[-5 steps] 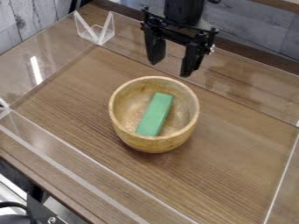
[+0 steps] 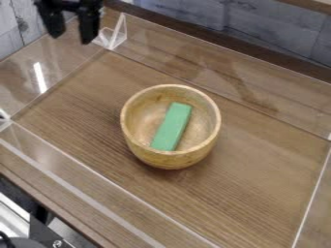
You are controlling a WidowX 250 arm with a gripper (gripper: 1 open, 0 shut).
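A wooden bowl sits near the middle of the table, with a green block lying inside it. The dark gripper is at the top left edge of the camera view, blurred and partly out of frame, well away from the bowl. Its fingers are open, with nothing between them.
The wooden tabletop is clear around the bowl. Pale clear tape or plastic marks the left side and the top left near the gripper.
The gripper has moved far left, from above the bowl at the top of the view to the top left corner. The bowl and green block have stayed in place.
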